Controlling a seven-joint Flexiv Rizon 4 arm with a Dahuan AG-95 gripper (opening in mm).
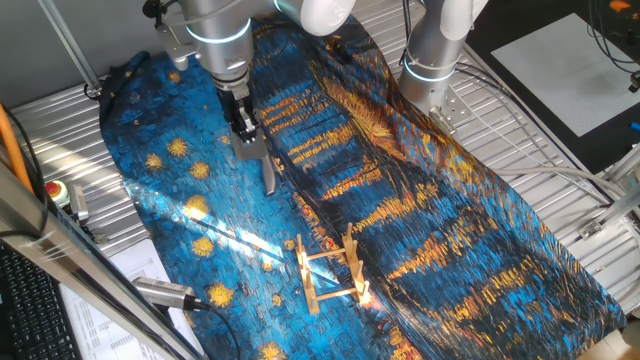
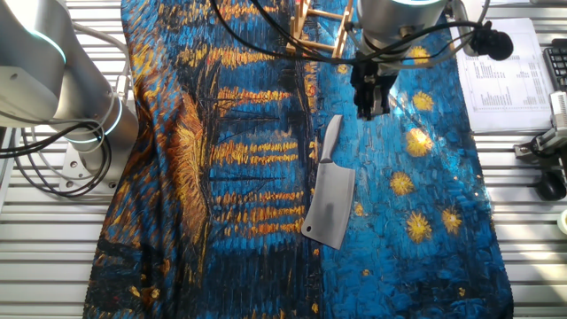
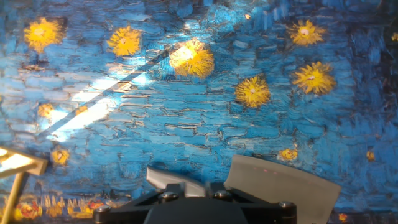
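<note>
A grey cleaver (image 2: 331,204) lies flat on the painted cloth, its blade and handle both in full sight in exterior view 2. In exterior view 1 the gripper (image 1: 245,133) stands over the blade and hides part of it, while the handle (image 1: 269,177) shows. Seen from the other side, my gripper (image 2: 373,108) hangs above the cloth, clear of the knife. At the bottom of the wrist view, the fingertips of my gripper are apart and hold nothing that I can see; the cleaver's blade (image 3: 283,186) lies beyond them.
A small wooden rack (image 1: 332,270) stands on the cloth (image 1: 440,215), off the handle end. My own arm (image 1: 435,60) rises at the cloth's edge. Cables hang across the top of exterior view 2. Most of the starry blue cloth is bare.
</note>
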